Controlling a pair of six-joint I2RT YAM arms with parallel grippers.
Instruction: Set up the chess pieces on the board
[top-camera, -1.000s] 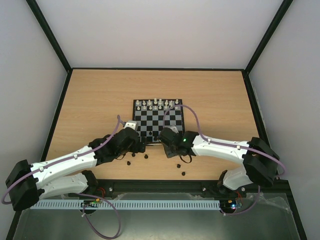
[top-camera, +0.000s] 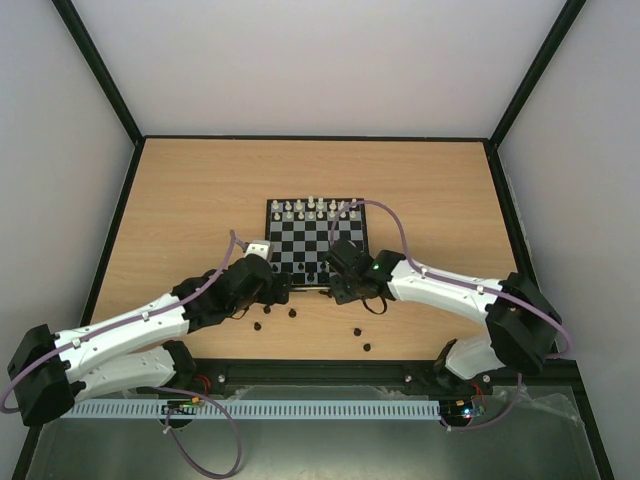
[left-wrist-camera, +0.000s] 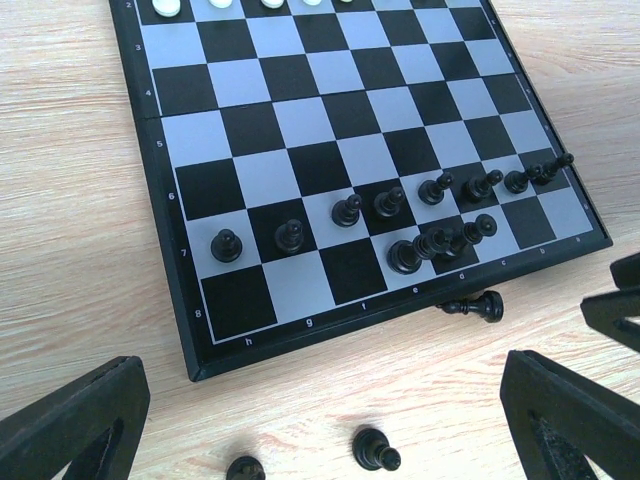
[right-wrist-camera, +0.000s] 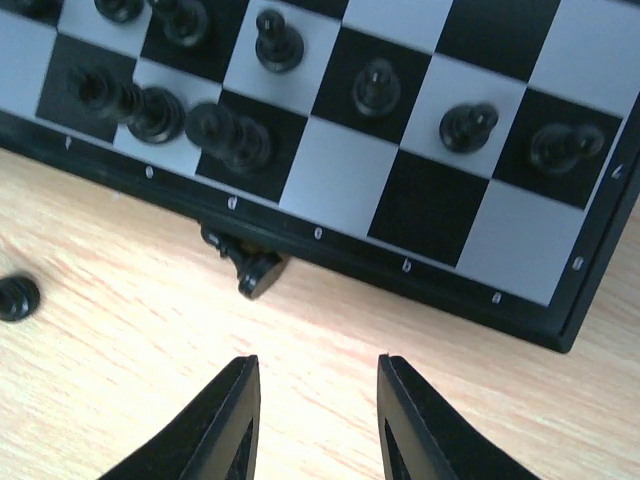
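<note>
The chessboard (left-wrist-camera: 300, 130) has white pieces (top-camera: 310, 208) along its far side. Black pawns (left-wrist-camera: 227, 245) line the near second row. Two taller black pieces (right-wrist-camera: 140, 110) stand behind them in the row nearest me. One black piece (right-wrist-camera: 255, 268) lies on its side on the table against the board's front edge. My right gripper hovers over bare wood in front of the board, close to that fallen piece, its fingers apart and nothing between them. Wide open, my left gripper is above the board's front-left area, empty.
Loose black pieces (left-wrist-camera: 372, 448) stand on the table in front of the board, and others (top-camera: 358, 332) lie farther right. The right gripper's fingers (left-wrist-camera: 620, 300) show at the left wrist view's right edge, so the arms are close. Table beyond the board is clear.
The right arm has swung slightly toward the back since about a second ago. The left arm has hardly moved.
</note>
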